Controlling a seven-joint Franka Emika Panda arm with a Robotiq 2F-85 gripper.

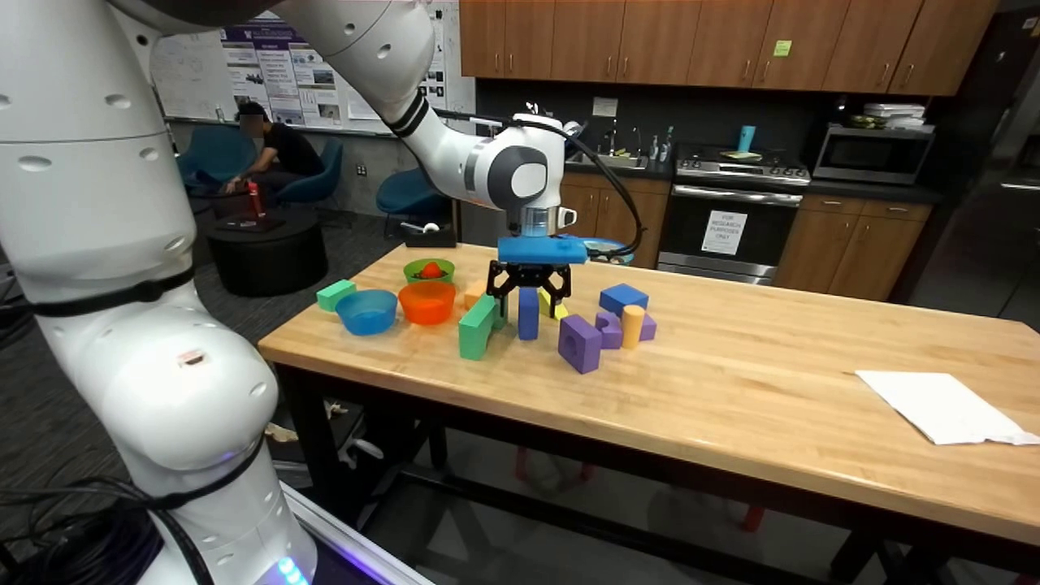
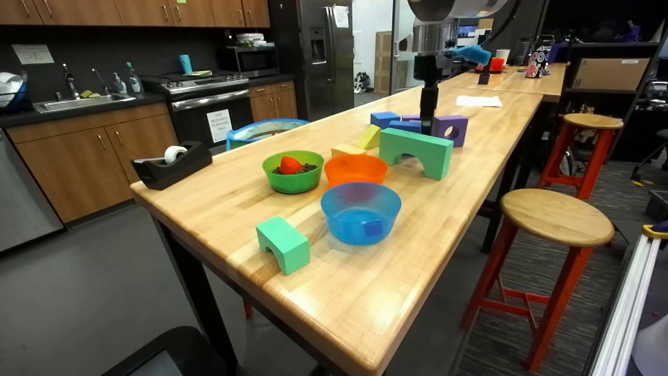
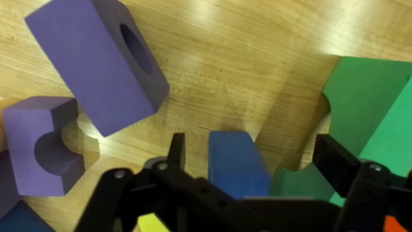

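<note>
My gripper (image 1: pixel 528 310) stands open above the block cluster, its two black fingers spread wide. In the wrist view an upright blue block (image 3: pixel 236 162) shows in the gap between the fingertips, touched by neither as far as I can see. To one side of it is the green arch block (image 3: pixel 390 116), close to one finger (image 3: pixel 334 162). Across the gap lie a purple block with a round hole (image 3: pixel 92 65) and a purple notched block (image 3: pixel 31 147). A yellow block (image 1: pixel 560 310) is partly hidden behind the gripper.
Blue bowl (image 2: pixel 361 213), orange bowl (image 2: pixel 355 170) and green bowl (image 2: pixel 292 172) with a red item stand near the table's end, by a small green arch (image 2: pixel 285 243). An orange cylinder (image 1: pixel 633 326) and blue block (image 1: pixel 624 297) sit right. Beyond, the table is clear up to white paper (image 1: pixel 946 406).
</note>
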